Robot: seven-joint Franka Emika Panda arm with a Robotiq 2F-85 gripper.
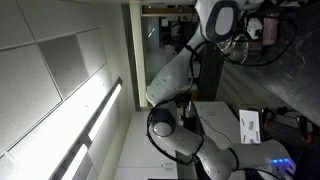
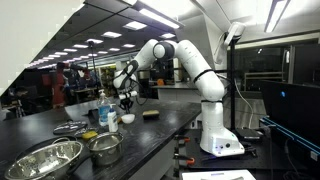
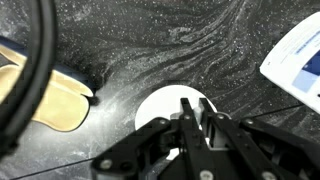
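Note:
In the wrist view, my gripper has its fingertips close together, with a narrow gap between them. They are shut on something that I cannot make out. A round white bowl or dish [image 3: 156, 103] shows behind and around the fingertips, partly covered by the gripper. Whether the fingers touch its rim is unclear. From exterior view 2, the arm reaches out over the dark table, and the gripper [image 2: 125, 101] is small and dark, above a white bowl [image 2: 127, 118]. Exterior view 1 shows the arm, with the fingertips hard to see.
A tan, blue-edged object [image 3: 60, 105] lies on the left in the wrist view, and a white and blue item [image 3: 298, 66] on the right. Metal pots [image 2: 105, 150] and bottles [image 2: 112, 117] stand nearer the camera in exterior view 2. Dark tabletop [image 3: 150, 40] lies bare between.

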